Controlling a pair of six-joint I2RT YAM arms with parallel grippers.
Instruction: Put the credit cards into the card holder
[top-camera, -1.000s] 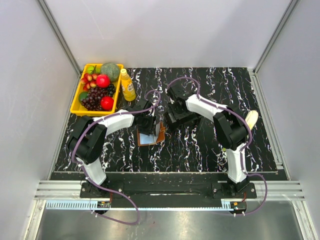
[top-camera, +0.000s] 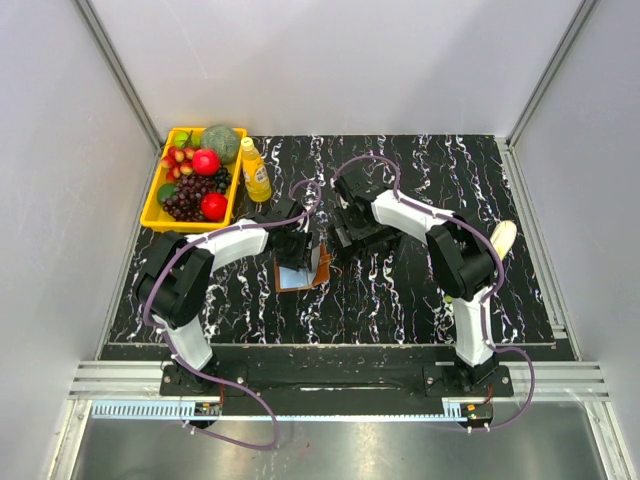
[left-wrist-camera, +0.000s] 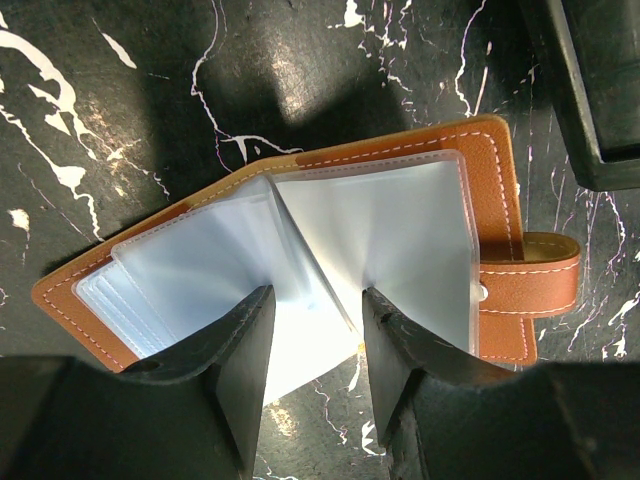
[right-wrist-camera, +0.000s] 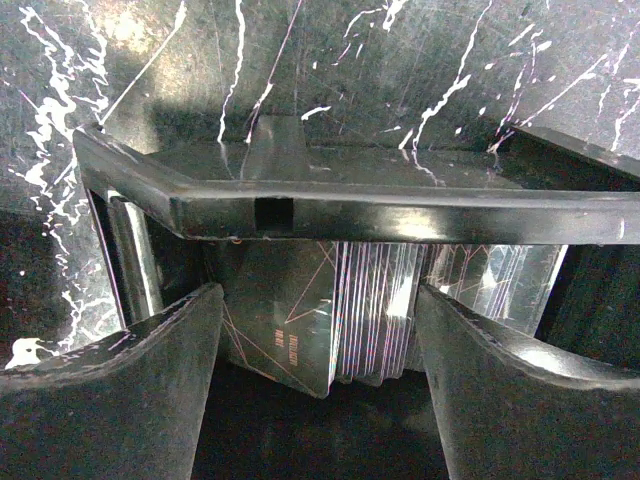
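Spread open on the table lies the brown leather card holder (left-wrist-camera: 508, 200), its clear sleeves (left-wrist-camera: 375, 220) facing up and a strap (left-wrist-camera: 540, 275) at its right. My left gripper is over it, part open, with the free edge of a raised sleeve (left-wrist-camera: 318, 270) between its fingers; whether they touch it I cannot tell. In the right wrist view, dark credit cards (right-wrist-camera: 285, 310) stand in a tight row inside a black box (right-wrist-camera: 400, 212). Around that row my right gripper is open, one finger toward each side.
A yellow basket of fruit (top-camera: 151, 212) and a yellow bottle (top-camera: 256, 172) stand at the back left. A pale yellow object (top-camera: 503, 238) lies at the far right. Bare table shows in front of the holder and box.
Both arms look almost still in the top view. The right gripper appears slightly shifted at the black box; the holder has stayed in place.
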